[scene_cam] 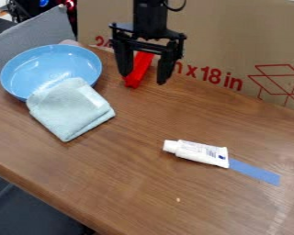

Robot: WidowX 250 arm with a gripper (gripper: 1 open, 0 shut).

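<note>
My black gripper (144, 66) is open at the top middle of the view, fingers pointing down, just above and around a red object (136, 76) that stands near the cardboard backdrop; whether it touches it I cannot tell. A light blue plate (51, 64) is at the left, with a folded pale cloth (70, 109) just in front of it. A white tube (197, 152) lies on the wooden table (150, 193) at the right.
A blue tape strip (255, 173) extends from the tube. Printed cardboard (235, 46) backs the table, and grey fabric (27, 41) sits at the far left. The middle and front of the table are clear.
</note>
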